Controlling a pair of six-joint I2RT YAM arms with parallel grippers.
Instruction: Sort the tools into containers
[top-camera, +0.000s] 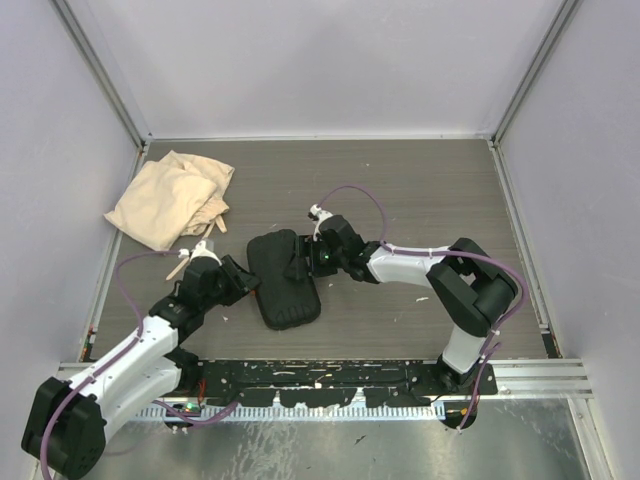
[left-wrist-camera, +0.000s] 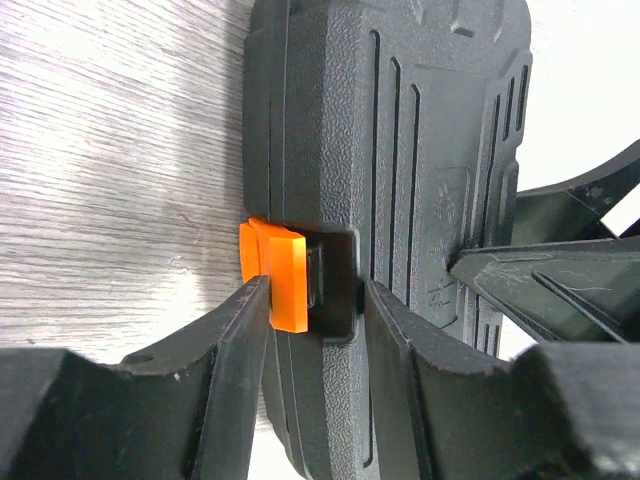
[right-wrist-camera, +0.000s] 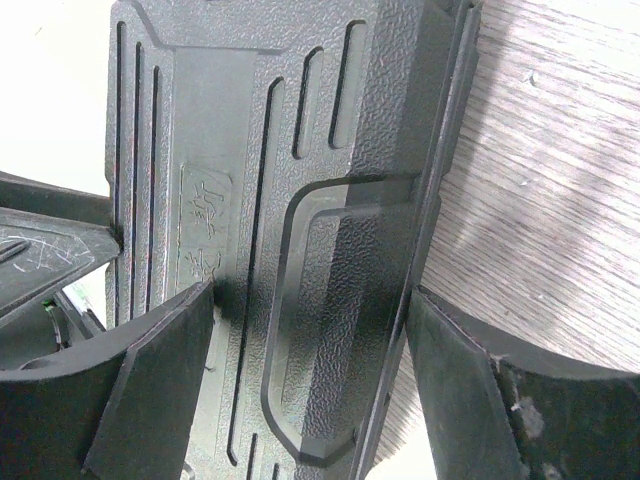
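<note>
A black hard-shell tool case (top-camera: 283, 308) lies closed on the table between my arms. On its left side is an orange latch (left-wrist-camera: 289, 280). My left gripper is shut on that latch, one finger (left-wrist-camera: 235, 345) along its outer face and the other on the case side. At the opposite side, my right gripper stands partly open, with its fingers (right-wrist-camera: 160, 370) spread astride the case's long edge. Whether those fingers touch the shell cannot be made out. What the case contains is hidden.
A beige cloth bag (top-camera: 170, 200) with handles lies at the back left. Free tabletop (top-camera: 420, 190) stretches behind and to the right of the case. White walls close in the sides and back.
</note>
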